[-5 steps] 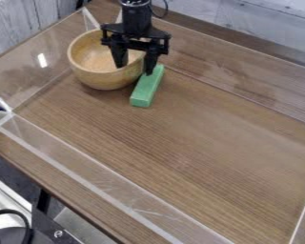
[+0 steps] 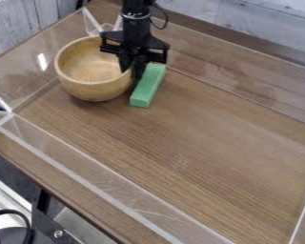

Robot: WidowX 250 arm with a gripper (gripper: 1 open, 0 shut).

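A tan bowl (image 2: 88, 74) sits at the upper left of the table, tilted somewhat. My black gripper (image 2: 127, 57) is at its back right rim, shut on that rim as far as it shows; the exact contact is partly hidden. A green block (image 2: 148, 88) lies just right of the bowl, beside it.
The wooden table (image 2: 200, 162) is clear across the front and right. A metal wall edge runs along the back, and clear plastic and cables are at the left edge.
The bowl has shifted a little and its opening appears more tilted. The gripper has moved slightly with it. The green block looks nearly unmoved.
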